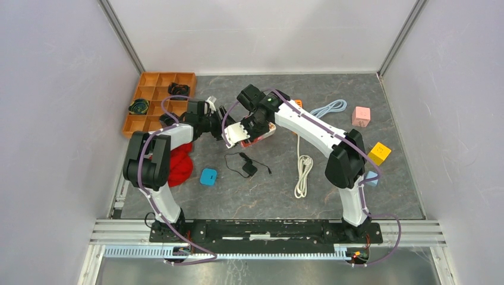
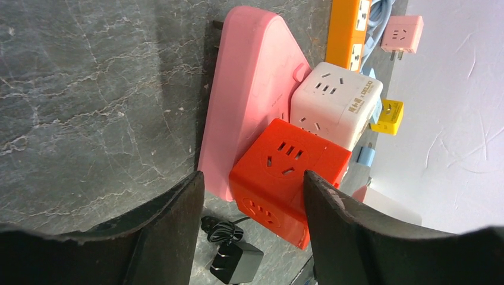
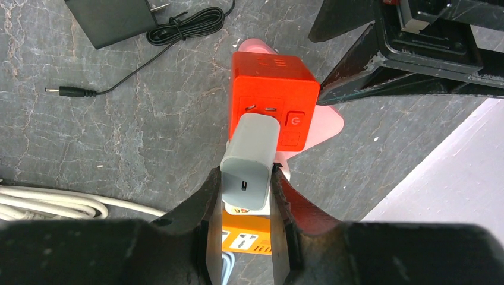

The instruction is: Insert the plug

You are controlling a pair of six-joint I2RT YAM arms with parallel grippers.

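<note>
A red socket cube [image 2: 268, 166] lies with a pink triangular strip [image 2: 235, 95] and a white cube socket [image 2: 333, 104]. My left gripper stands open facing the red cube, its fingers at either side in its own view; contact is unclear. In the right wrist view a white charger plug [image 3: 248, 154] sits between the fingers of my right gripper, over the red cube's socket face; whether it is fully seated I cannot tell. The top view has the centre hidden by both arms.
An orange power strip [image 3: 246, 234], black adapter [image 3: 110, 21], coiled white cable [image 3: 53, 202], blue square [image 1: 208, 176] and red cloth [image 1: 180, 163] lie around. Pink [image 1: 361, 116] and yellow [image 1: 379, 153] cubes stand at right. A wooden organizer [image 1: 148, 83] is at back left.
</note>
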